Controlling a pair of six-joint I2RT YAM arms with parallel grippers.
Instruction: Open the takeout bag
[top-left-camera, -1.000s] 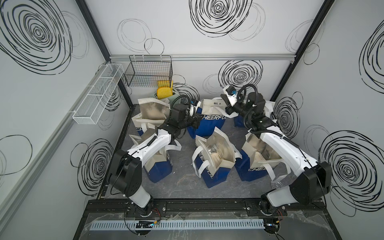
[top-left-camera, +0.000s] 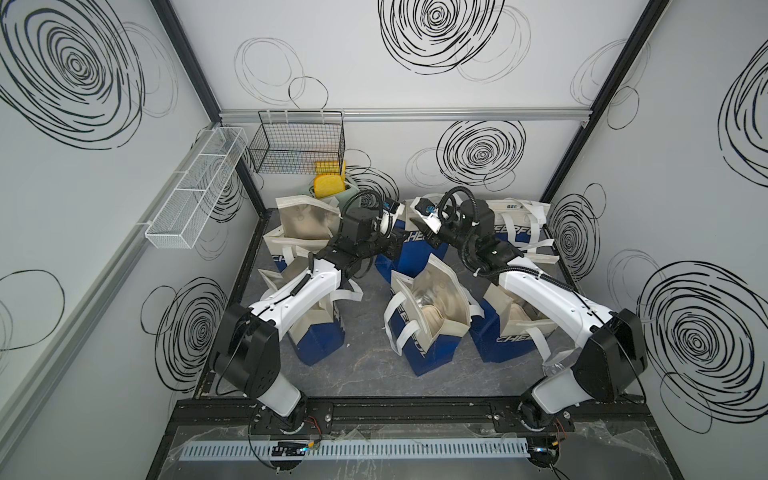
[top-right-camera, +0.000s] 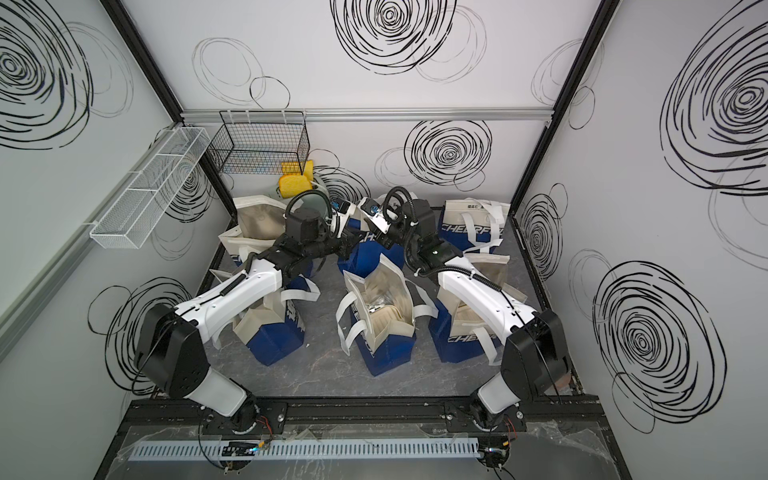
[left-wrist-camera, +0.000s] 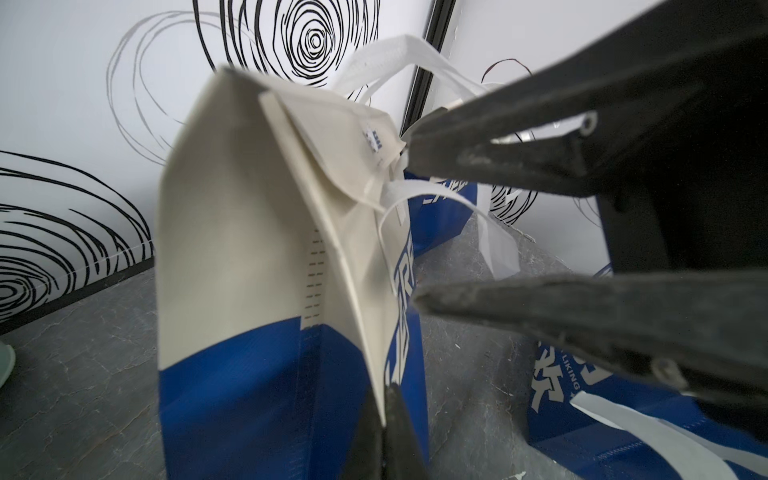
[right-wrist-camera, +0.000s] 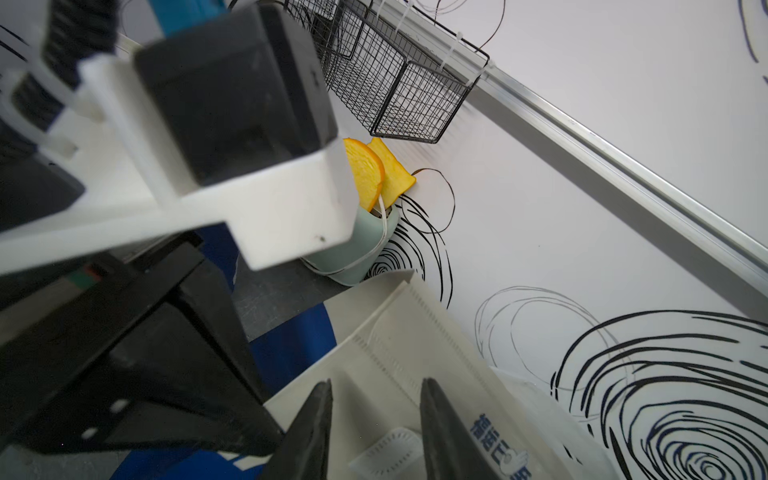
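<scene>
A closed blue and cream takeout bag stands at the back middle between my two arms. In the left wrist view, its cream top and folded flap stand upright, with a white handle on the right. My left gripper is shut where a pale edge strip of the bag comes down; whether that edge is pinched between its tips cannot be told. From the right, my right gripper faces the flap with fingers apart, in front of the cream cloth and a white handle patch; no grip on it shows.
Open bags stand at the front middle, front right and left. Another closed bag is at the back right. A pale green bucket with yellow things sits behind, below a wire basket.
My right arm has moved left and lower, from the bag's right side to its front top, close to the left gripper. The left arm looks the same.
</scene>
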